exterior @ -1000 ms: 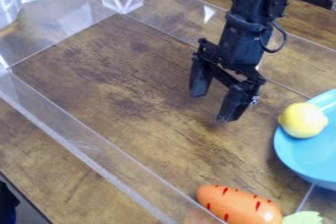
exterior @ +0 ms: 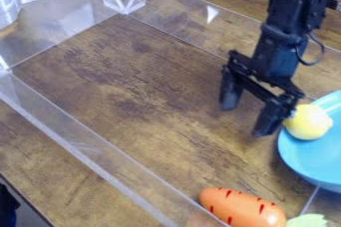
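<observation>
The black robot gripper [exterior: 248, 110] is low over the wooden surface in the right half of the camera view, its fingers spread open. Its right finger is close beside a yellow round object [exterior: 312, 121], partly in front of it; whether they touch I cannot tell. The yellow object rests on a blue plate [exterior: 306, 163] at the right edge. An orange toy carrot [exterior: 241, 207] with red marks lies at the bottom right, below the plate.
Clear plastic walls [exterior: 99, 145] run along the left and back of the wooden area [exterior: 120, 92]. The middle and left of that area are bare.
My gripper has moved to the right and slightly down, toward the yellow object on the blue plate. The plate, yellow object and carrot look unmoved.
</observation>
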